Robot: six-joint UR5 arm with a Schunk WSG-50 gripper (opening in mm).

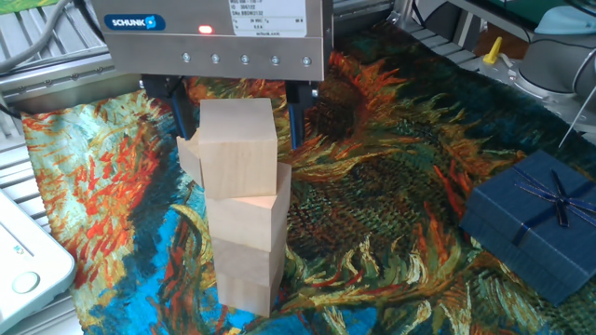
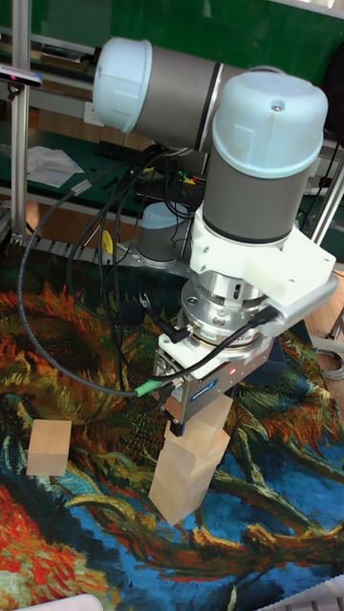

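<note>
A tower of several pale wooden blocks (image 1: 244,223) stands on the painted cloth, its blocks slightly twisted against each other. The top block (image 1: 237,167) shows clear of the fingers. My gripper (image 1: 240,141) is open, with its two dark fingers set wide and pointing down, one to each side of the top block in the exterior view 2. Whether they are level with it or behind it is hard to tell there. In the exterior view 3 the gripper body hangs over the tower (image 2: 183,489), and its fingers are mostly hidden.
A loose wooden block (image 2: 49,446) lies apart from the tower. Part of a block (image 1: 189,160) shows behind the tower's left side. A blue ribboned box (image 1: 535,223) sits at the right. A white device (image 1: 28,261) stands at the left edge. Cloth right of the tower is clear.
</note>
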